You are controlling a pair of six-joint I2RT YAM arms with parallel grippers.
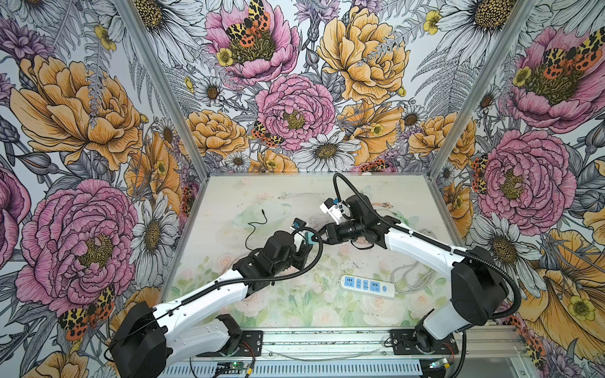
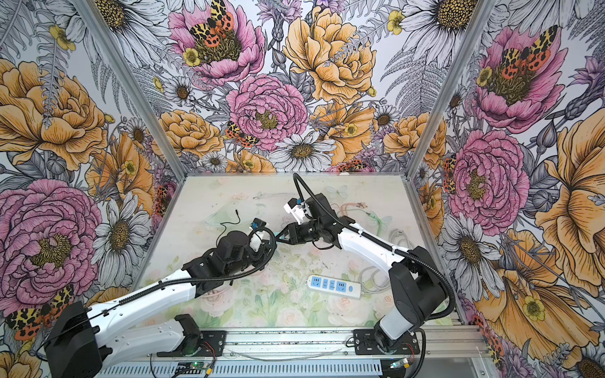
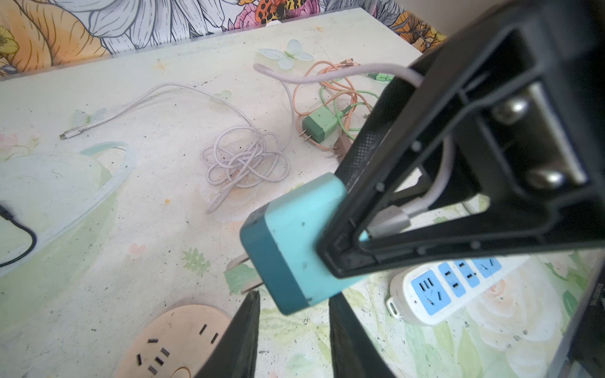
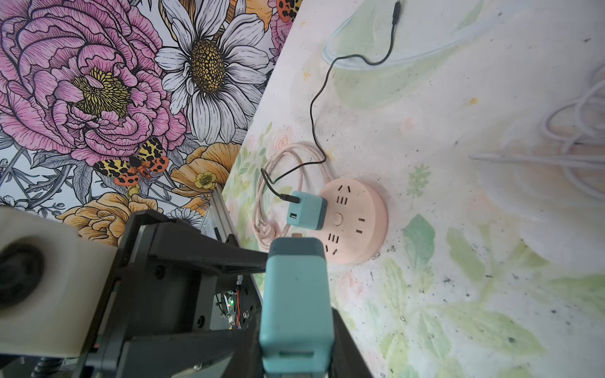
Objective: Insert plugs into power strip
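Note:
My right gripper is shut on a teal plug, held in the air with its metal prongs (image 3: 247, 277) bare in the left wrist view. A pale cable (image 3: 435, 179) runs into the plug. Just below and facing it, my left gripper stands part open, its fingers (image 3: 242, 343) apart and close to the plug; contact is unclear. On the table lie a white power strip (image 1: 367, 286) with blue sockets and a round pink power strip (image 4: 356, 220). Another teal plug (image 4: 307, 210) with a black cable sits at the pink strip's edge.
A coiled white cable (image 3: 245, 157) lies behind the grippers, near a green plug (image 3: 320, 123) and orange and green cables. The black cable (image 4: 313, 119) curls across the left side. Around the white strip's front, the table is clear.

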